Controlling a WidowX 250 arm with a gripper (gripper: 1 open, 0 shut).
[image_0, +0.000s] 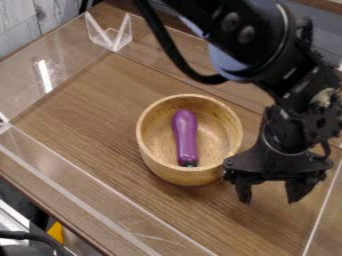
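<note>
A purple eggplant-like object (186, 135) lies lengthwise in a wooden bowl (159, 117) in the middle of the table. Right of the bowl, my black gripper (274, 182) is low over the tabletop, its fingers apart and nothing visible between them. The gripper's body hides some of the table behind it.
The bare wooden table (80, 140) is clear to the left and in front. A clear plastic container (110, 32) stands at the back left. A wall edge runs along the back right.
</note>
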